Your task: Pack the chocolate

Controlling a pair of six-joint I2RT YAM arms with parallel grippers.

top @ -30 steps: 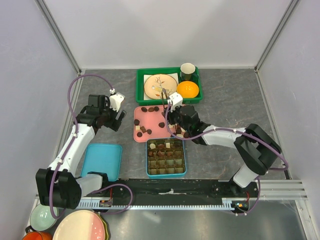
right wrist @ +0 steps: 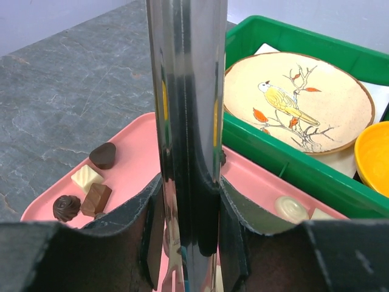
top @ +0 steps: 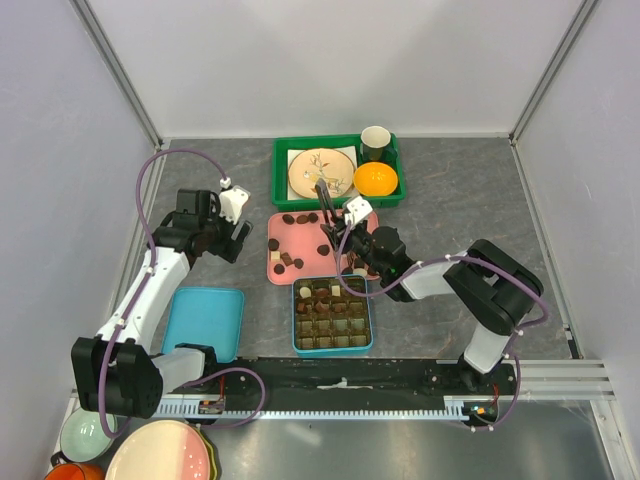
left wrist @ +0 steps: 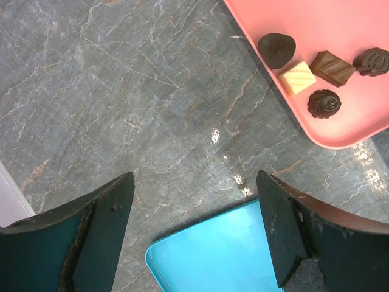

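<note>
My right gripper is shut on metal tongs (right wrist: 187, 109) with a black grip, which stand upright over the pink tray (top: 299, 238). Chocolates lie scattered in that tray, among them a dark brown one (right wrist: 103, 156), a cream square (right wrist: 87, 177) and a swirled one (right wrist: 66, 208). The tongs' lower ends are partly cut off in the right wrist view, so I cannot tell whether they pinch a piece. In front of the tray, the divided box (top: 332, 352) has pieces in its back cells. My left gripper is open and empty over bare grey table, left of the tray.
Behind the pink tray stands a green crate (top: 283, 180) with a bird plate (top: 321, 173), an orange bowl (top: 376, 180) and a mug (top: 375, 138). A flat blue tray (top: 205, 318) lies at front left. The table's right side is mostly clear.
The right arm has shifted slightly toward the front, its elbow swinging inward, and the tongs moved a little with it. My left arm has stayed still.
</note>
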